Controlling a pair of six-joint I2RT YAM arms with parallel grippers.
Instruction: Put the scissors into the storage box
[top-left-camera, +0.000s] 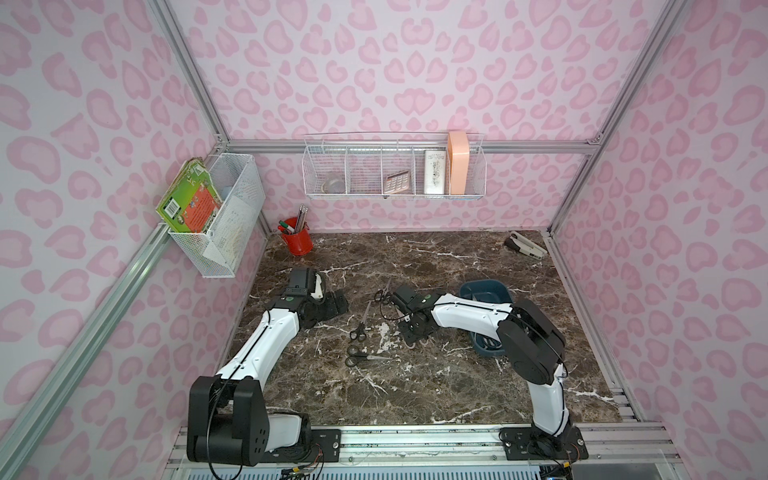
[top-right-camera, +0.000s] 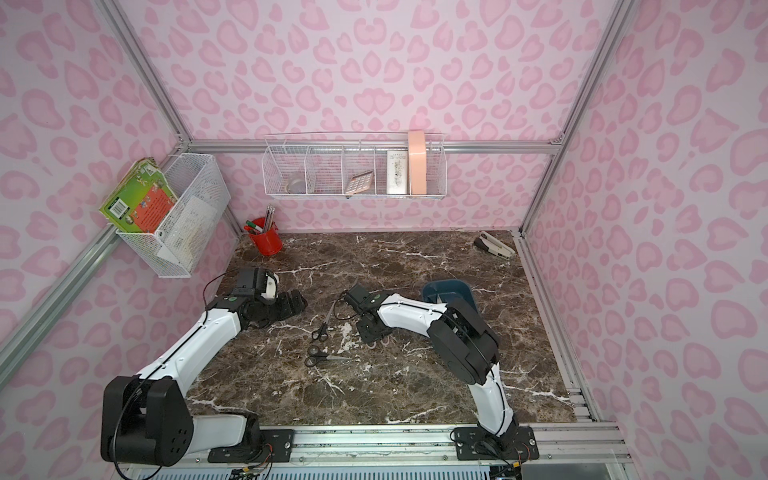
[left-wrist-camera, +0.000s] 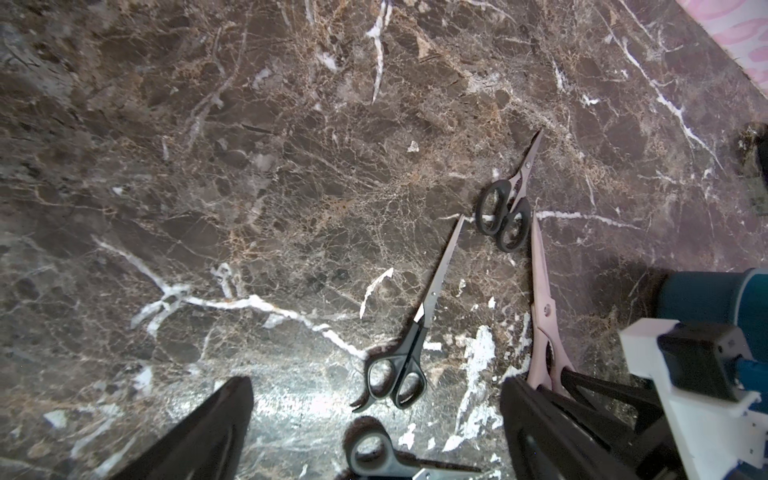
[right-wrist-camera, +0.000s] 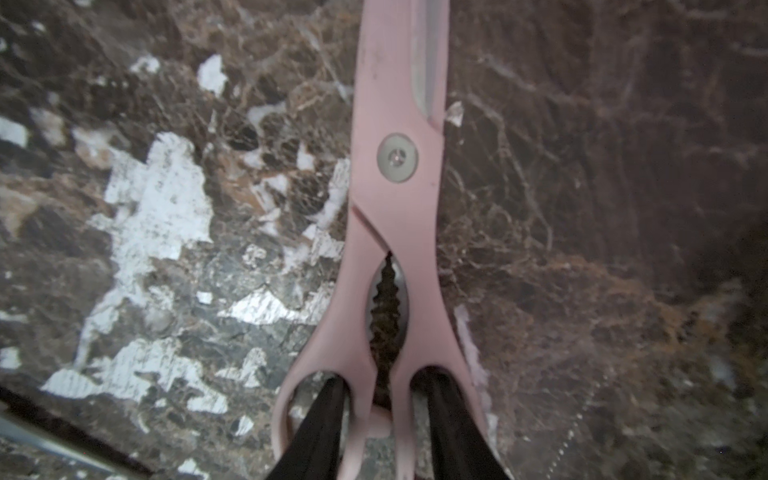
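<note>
In the right wrist view pink scissors (right-wrist-camera: 396, 208) lie on the marble table, with my right gripper's (right-wrist-camera: 384, 432) fingers, part open, down in the two handle loops. In the left wrist view small black scissors (left-wrist-camera: 512, 200), long black scissors (left-wrist-camera: 416, 344) and another dark pair (left-wrist-camera: 376, 452) lie nearby. My left gripper (top-left-camera: 336, 304) hovers left of them, open, nothing seen between its fingers. The blue storage box (top-left-camera: 484, 286) stands to the right, partly hidden by my right arm.
A red pen cup (top-left-camera: 296, 240) stands at the back left, a stapler (top-left-camera: 524, 244) at the back right. Wire baskets (top-left-camera: 360, 168) hang on the back and left walls. The back middle of the table is clear.
</note>
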